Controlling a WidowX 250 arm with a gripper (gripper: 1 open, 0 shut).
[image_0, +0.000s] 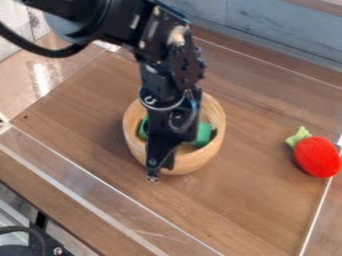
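A black arm reaches down from the top centre, its gripper (162, 158) over the front part of a round wooden bowl (210, 150). Inside the bowl lies a green object (205, 132), partly hidden behind the gripper. The arm hides much of the bowl's middle, and whether the fingers are open or shut on anything is unclear. A red plush strawberry (318, 157) with a green top lies on the table at the right, apart from the bowl.
The wooden table (241, 210) is clear at the front right and left of the bowl. A pale wall (267, 30) runs along the back. Transparent strips cross the table's left part and right edge.
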